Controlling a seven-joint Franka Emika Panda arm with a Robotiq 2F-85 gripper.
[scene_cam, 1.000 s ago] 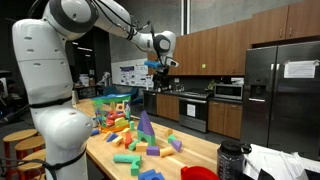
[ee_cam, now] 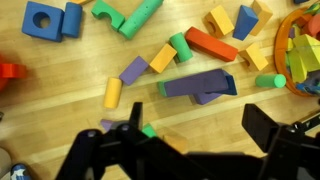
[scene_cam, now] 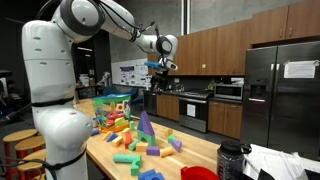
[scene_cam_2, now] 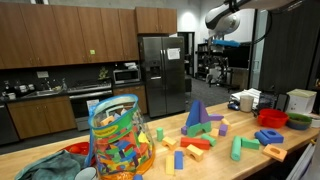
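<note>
High above the wooden table my gripper stands open, its two dark fingers well apart at the bottom of the wrist view. Nothing is held between them. In exterior view 1 the gripper hangs over the far side of the block area. Loose toy blocks lie below: a long purple block, a red block, a green cylinder, a yellow block and several others. The wrist view shows some blocks partly covered by the gripper. A clear container with coloured blocks stands at one side of the table.
A red bowl and a black canister sit near one table end. Purple upright pieces rise among the blocks. White sheets of paper lie beyond the canister. Bare wood shows between scattered blocks.
</note>
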